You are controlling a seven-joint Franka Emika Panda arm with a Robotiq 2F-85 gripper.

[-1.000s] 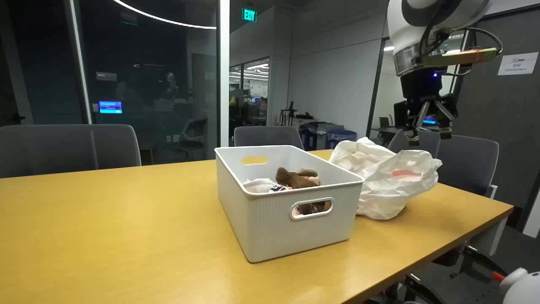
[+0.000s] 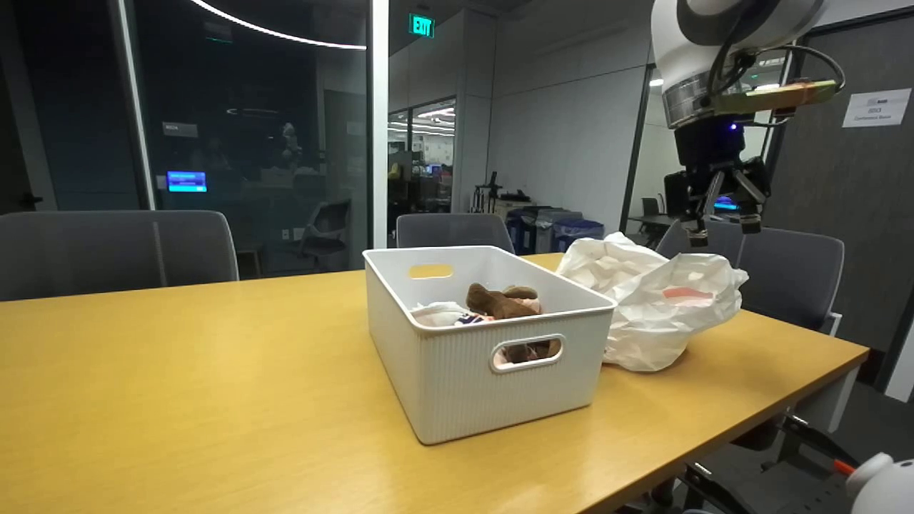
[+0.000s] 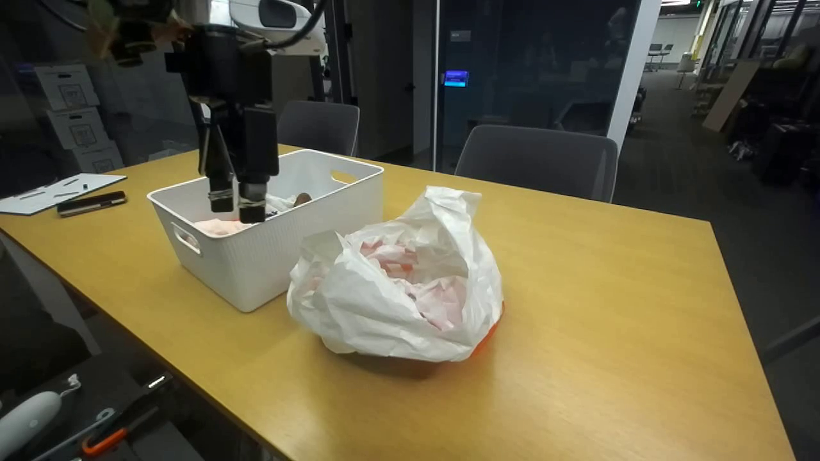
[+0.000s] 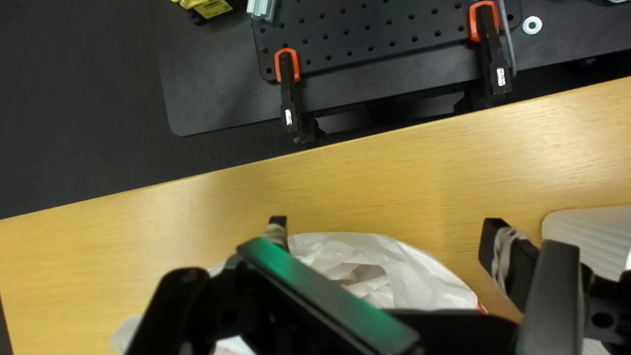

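A crumpled white plastic bag [image 3: 369,307] with its mouth gaping upward rests on the table; pinkish and red patches show inside it. Beside it stands a white bin [image 2: 505,385] with soft items in it, among them a brown plush thing [image 2: 498,301] and white cloth [image 2: 438,314]. My gripper [image 2: 725,234] hangs in the air above the bag, pointing down, open and empty. In the wrist view the bag [image 4: 378,260] lies below the parted fingers, partly covered by them.
The table's near edge [image 4: 319,151] runs past the bag, with a black perforated plate and clamps beyond. A dark marker-like object [image 3: 92,203] and a whiteboard [image 3: 54,192] lie past the bin. Wide bare tabletop [image 2: 214,385] lies on the bin's other side.
My gripper has shifted very slightly to the left in exterior view 1. The bag and bin have not moved.
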